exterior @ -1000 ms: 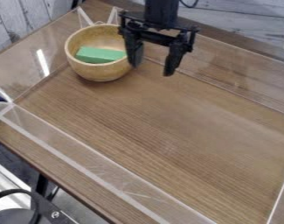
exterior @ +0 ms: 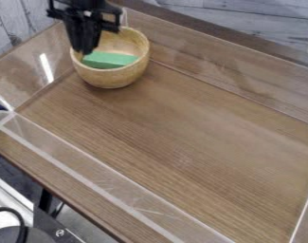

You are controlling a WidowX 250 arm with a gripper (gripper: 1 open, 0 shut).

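Observation:
A light tan round bowl [exterior: 113, 76] sits near the back left of the wooden table, with a flat green block [exterior: 111, 59] inside it. My black gripper [exterior: 85, 46] hangs at the bowl's back left, over or at its rim and just left of the green block. Its fingertips are dark and blurred, so whether anything is between them is not visible.
The wooden table [exterior: 188, 152] is bare to the right and in front. A pale wall stands at the back left, and dark cables with some pale metal lie at the lower left edge.
My gripper has moved left, from right of the bowl to over its back left part, and now looks blurred. The bowl and green block look about the same.

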